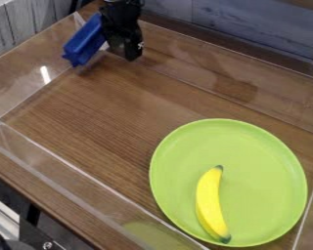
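My black gripper (pixel 121 39) is at the top of the view, at the back of the table, just right of a blue block-like object (pixel 83 40), which leans at a tilt. The fingers are dark and small; the gripper looks open, and whether it touches the blue object is unclear. A yellow banana (pixel 210 200) lies on a green plate (pixel 227 146) at the lower right.
The wooden table (pixel 107 127) is clear in the middle and left. Clear plastic edging runs along its left and front sides. A grey-blue wooden wall (pixel 257 29) stands behind it.
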